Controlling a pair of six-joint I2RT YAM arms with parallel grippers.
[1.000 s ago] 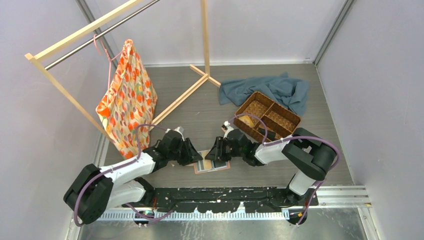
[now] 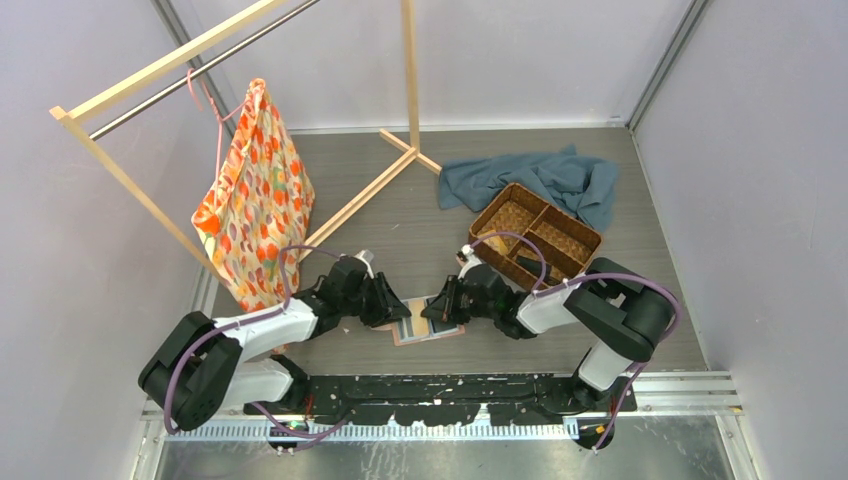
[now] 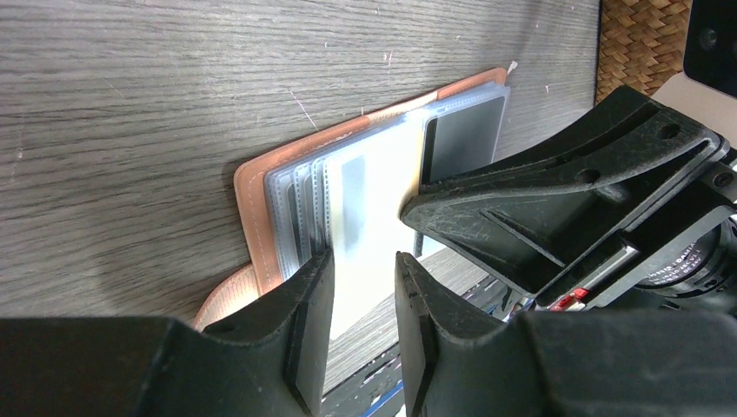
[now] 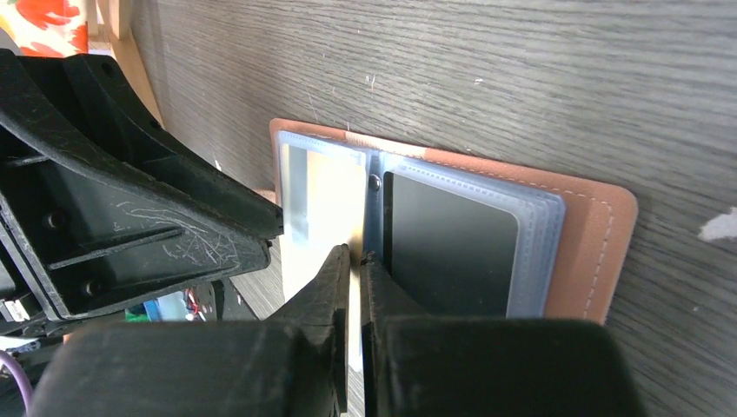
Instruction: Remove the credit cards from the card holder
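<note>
The tan leather card holder (image 3: 255,208) lies open on the table, its clear sleeves holding a cream-and-blue card (image 3: 365,217) and a dark card (image 4: 448,252). My left gripper is over the holder at the sleeve edges, its fingers part open with the pale card between and beneath them in view. My right gripper is at the cream card's edge, its fingertips closed on that thin edge. In the top view both grippers (image 2: 395,310) (image 2: 438,308) face each other across the holder.
A woven divided basket (image 2: 565,240) is at the right, with a blue cloth (image 2: 520,175) behind it. A wooden rack (image 2: 365,195) with a patterned fabric bag (image 2: 255,200) stands at the left. The table behind the holder is clear.
Both grippers and the card holder have shifted slightly to the right since a second ago.
</note>
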